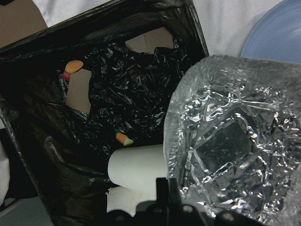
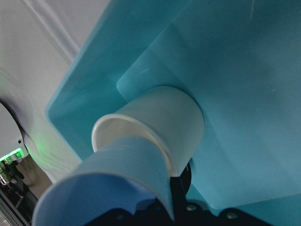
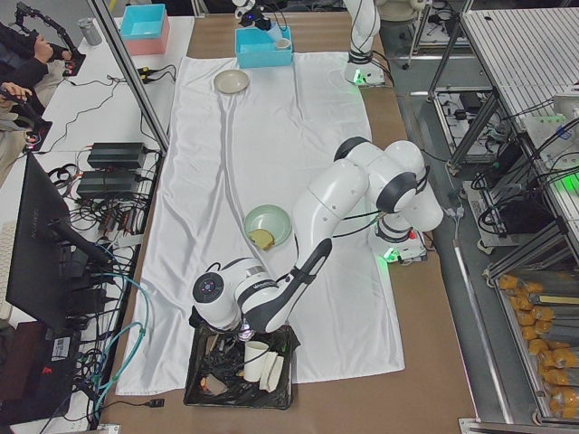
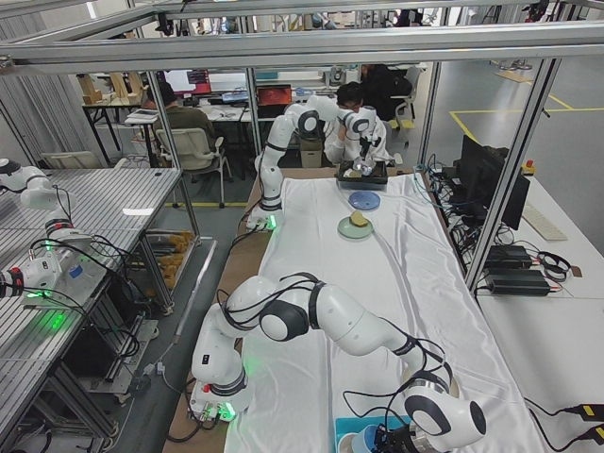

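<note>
My left gripper is shut on a crinkled clear plastic container [image 1: 235,132] over a black-lined bin [image 1: 42,183], which holds white cups [image 1: 131,167], cardboard scraps [image 1: 77,94] and small coloured bits. My right gripper is at the turquoise bin [image 2: 254,117], shut on a pale blue cup [image 2: 103,188]; a white cup [image 2: 160,122] lies beneath it.
A blue plate [image 4: 364,200] lies beside the black bin. A green plate [image 3: 267,223] with a yellow item [image 3: 261,239] and a beige plate [image 3: 231,80] sit on the white cloth, which is otherwise mostly clear.
</note>
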